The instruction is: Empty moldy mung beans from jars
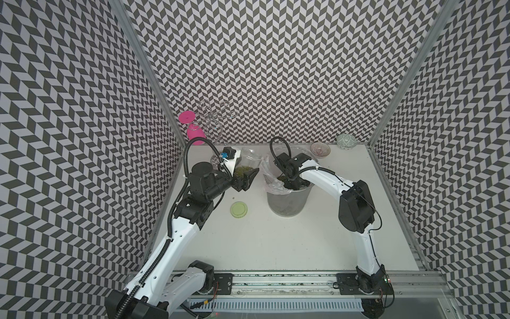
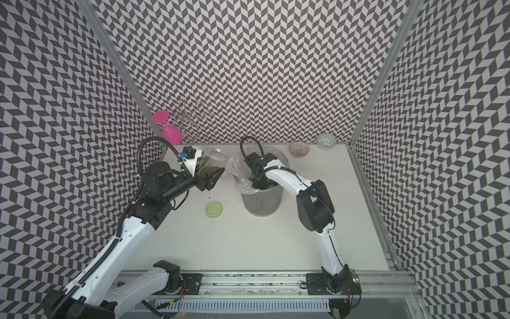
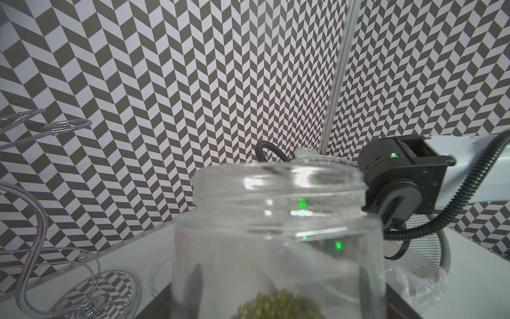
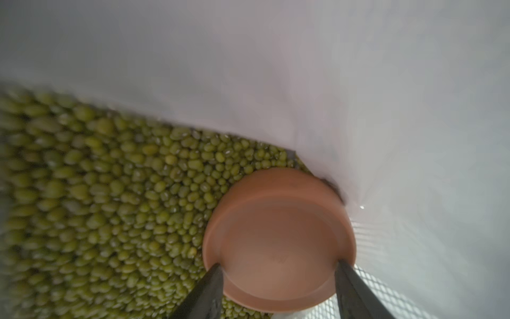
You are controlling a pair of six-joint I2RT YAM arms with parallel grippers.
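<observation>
My left gripper is shut on a clear glass jar, held above the table left of the bin. The jar's mouth has no lid, and green mung beans sit low inside. The mesh bin carries a clear plastic liner. My right gripper reaches down into it. Its fingers stand apart, with the fingers over the rim of a round terracotta-coloured dish, which rests on loose mung beans. Whether the fingers touch the dish, I cannot tell.
On the table in front of the jar lies a green lid. A wire rack and pink item stand at back left. Two glass bowls, one pinkish, one greenish, sit back right. The table's front is clear.
</observation>
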